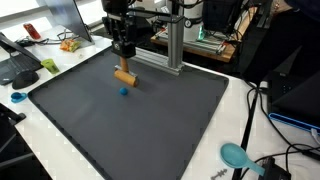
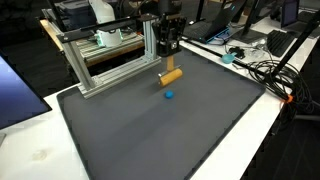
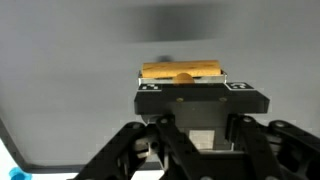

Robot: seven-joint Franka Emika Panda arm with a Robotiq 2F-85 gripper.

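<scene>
My gripper (image 1: 123, 50) is shut on the upright handle of a wooden mallet (image 1: 125, 77), whose cylindrical head lies level at the bottom. In exterior view 2 the mallet head (image 2: 171, 77) is low over the dark board (image 2: 140, 125); whether it touches the surface I cannot tell. The wrist view shows the mallet (image 3: 160, 70) just past the fingertips, with the rounded handle end in front of its head. A small blue piece (image 1: 123, 91) is on the board close to the mallet head, apart from it.
A silver metal frame (image 2: 110, 75) borders the board near the mallet. A green item (image 1: 49, 65) and a blue roll (image 1: 18, 97) lie outside the board, as does a teal object (image 1: 237, 156). Much of the board is bare.
</scene>
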